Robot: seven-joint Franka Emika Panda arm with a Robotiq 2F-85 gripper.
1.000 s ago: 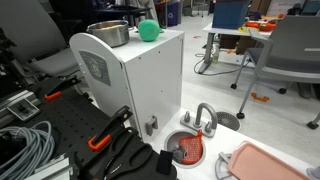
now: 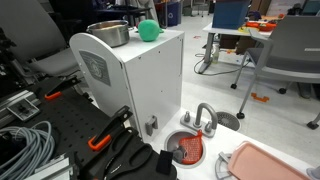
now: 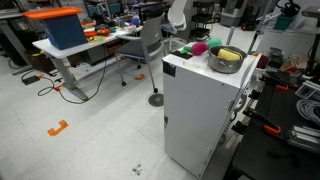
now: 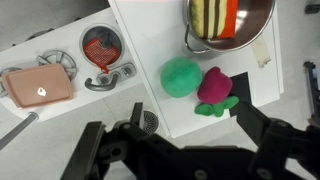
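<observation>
In the wrist view my gripper is open over the white cabinet top, its dark fingers wide apart and nothing between them. Just beyond the gap lie a green round object [image 4: 181,77] and a magenta toy vegetable [image 4: 214,86] with green leaves. A metal pot [image 4: 245,33] sits past them, holding a yellow-and-brown item [image 4: 209,16] and an orange-red one [image 4: 238,8]. From the first exterior side, the pot [image 2: 110,33] and green object [image 2: 149,30] rest on the cabinet [image 2: 150,75]. Yellow shows inside the pot [image 3: 226,61] from the other side.
A small sink [image 2: 184,148] with a red utensil [image 2: 199,134] and a faucet [image 2: 206,113] is beside the cabinet. Nearby lies a pinkish tray [image 2: 262,164]. Grey cables and black tools cover the dark table [image 2: 75,120]. A grey chair [image 3: 145,48] stands on open floor.
</observation>
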